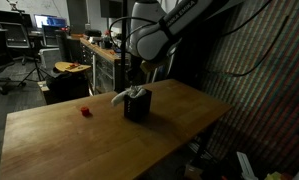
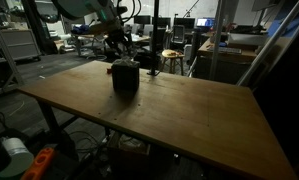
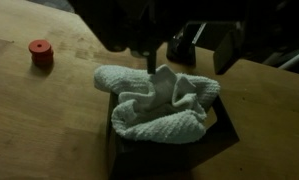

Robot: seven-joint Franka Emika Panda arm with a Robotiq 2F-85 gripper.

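Observation:
A white cloth (image 3: 167, 108) lies bunched over the top of a black box (image 3: 204, 150), one rolled end hanging past the rim on the left in the wrist view. The same box (image 1: 138, 107) stands on the wooden table in exterior view 1, the pale cloth (image 1: 122, 97) poking out at its upper left. Directly above the cloth, my gripper is open, its dark fingers apart. One finger is close to a raised fold; whether they touch is unclear. Exterior view 2 shows the box (image 2: 126, 80) below the arm.
A small red spool (image 3: 41, 53) sits apart from the box on the table (image 1: 74, 140). Another dark object (image 3: 182, 45) is on the far side of the box in the wrist view. Much of the tabletop is bare.

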